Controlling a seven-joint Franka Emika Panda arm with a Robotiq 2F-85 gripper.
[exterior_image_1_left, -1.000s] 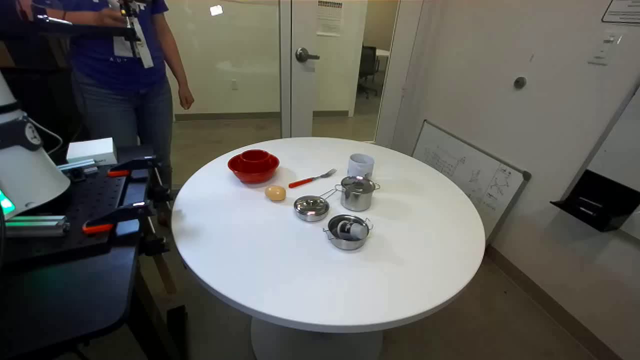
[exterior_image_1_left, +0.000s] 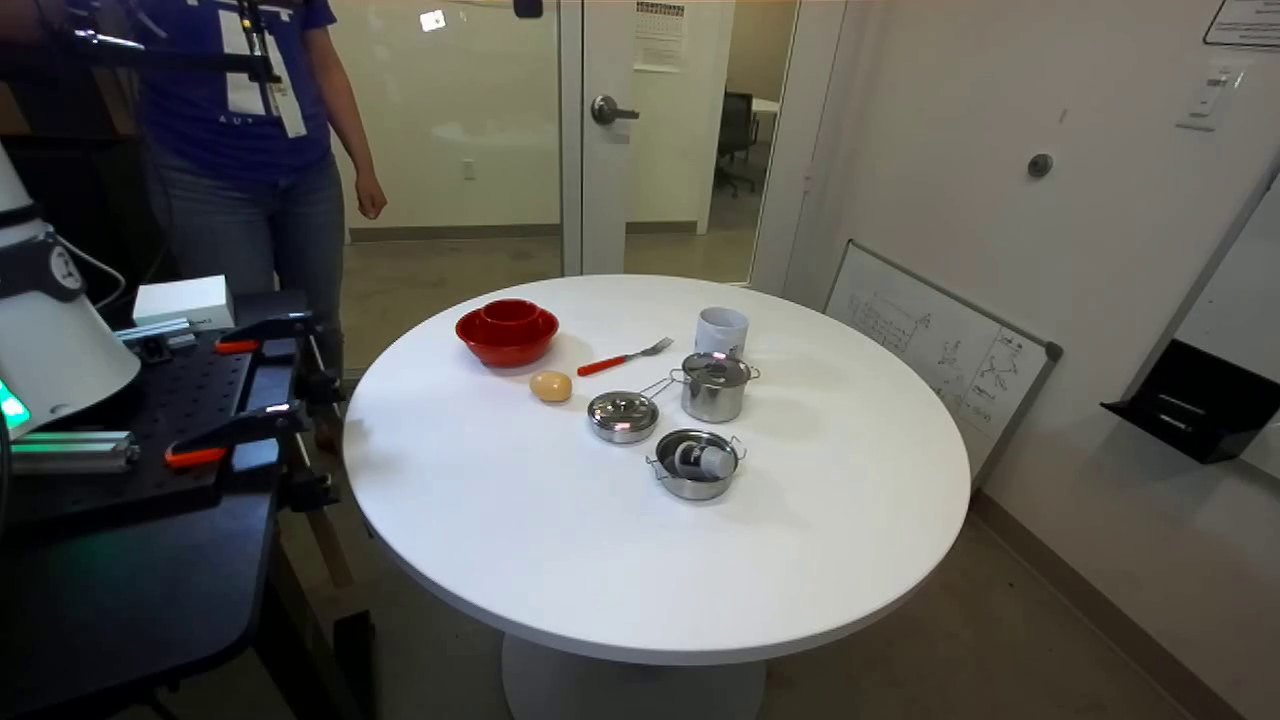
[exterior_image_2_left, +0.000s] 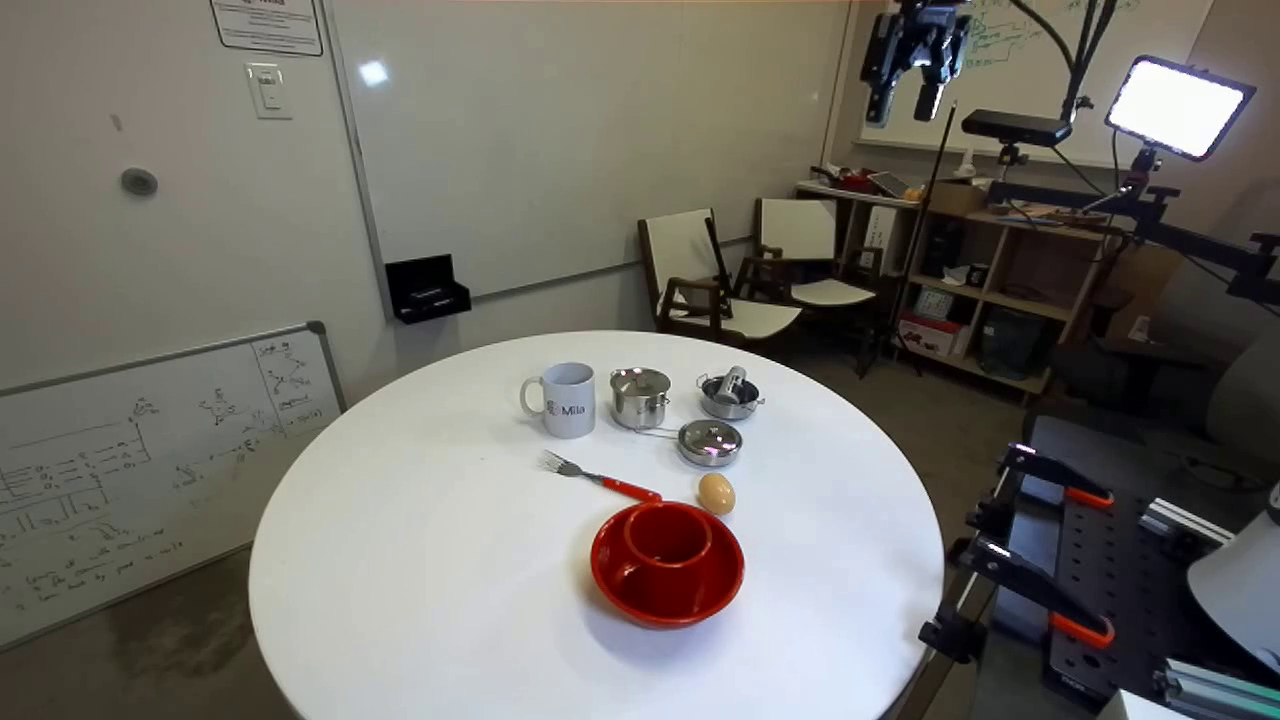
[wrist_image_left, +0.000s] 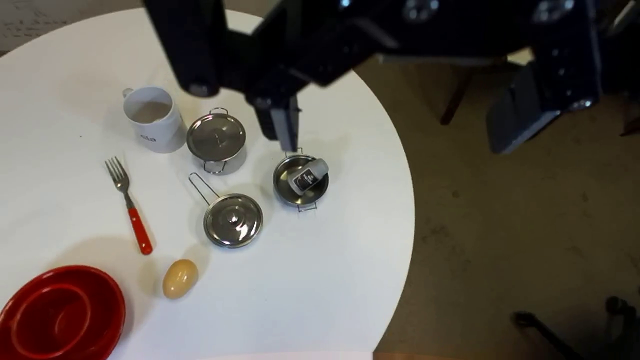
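Observation:
High above the table, my gripper (exterior_image_2_left: 903, 110) stands open, and nothing shows between its fingers; in the wrist view its fingertips (wrist_image_left: 286, 129) are wide apart. A small grey bottle (wrist_image_left: 309, 176) with a dark label lies tilted inside an open steel pot (wrist_image_left: 300, 203). Next to that pot are a lidded steel pan (wrist_image_left: 232, 220) with a wire handle and a taller lidded pot (wrist_image_left: 216, 138). A white mug (exterior_image_2_left: 569, 402) stands beside the taller pot. An egg (wrist_image_left: 180, 279), a red-handled fork (wrist_image_left: 138, 231) and a red bowl (exterior_image_2_left: 612, 584) holding a smaller red bowl (exterior_image_2_left: 667, 534) are also on the table.
The round white table (exterior_image_1_left: 516, 528) is bare along its front and right side. A black bench with clamps (exterior_image_1_left: 240, 432) borders it on the left. Behind that bench, a person (exterior_image_1_left: 240, 156) stands near the robot base (exterior_image_1_left: 54, 300).
The person's raised hand, visible near the mounted equipment a second ago, no longer shows there. Everything on the table is unmoved.

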